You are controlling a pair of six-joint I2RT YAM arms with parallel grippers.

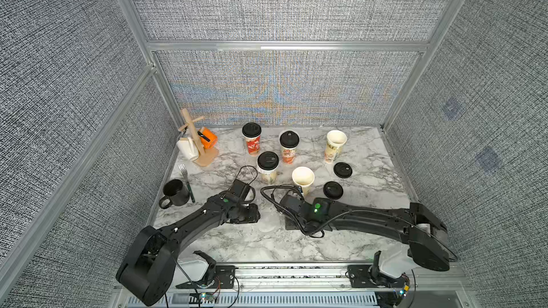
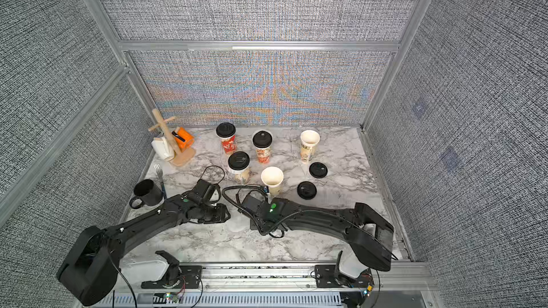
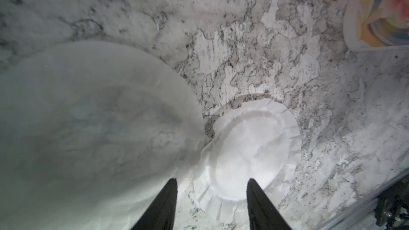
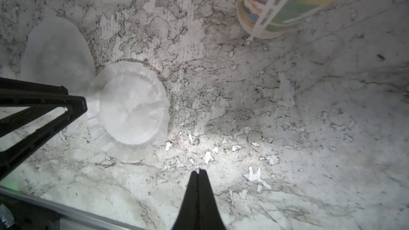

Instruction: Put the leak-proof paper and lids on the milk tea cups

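Two round white leak-proof papers lie flat on the marble table, their edges meeting. In the left wrist view the bigger-looking translucent paper [image 3: 102,136] is at left, and the pleated one [image 3: 255,149] sits just past my left gripper. That gripper is open, fingers apart, with the pleated paper's near part showing between them. In the right wrist view, the pleated paper [image 4: 132,108] lies left of my right gripper, which is shut with nothing between its fingertips. Two lidless milk tea cups, the near cup [image 1: 303,176] and far cup [image 1: 335,139], stand upright and open.
Three lidded cups, a front one [image 1: 267,165], a middle one [image 1: 289,143] and a left one [image 1: 251,137], stand behind my arms. Two loose black lids [image 1: 333,190] lie at right. A black mug [image 1: 174,192], fork [image 1: 186,181] and wooden rack [image 1: 197,142] occupy the left side.
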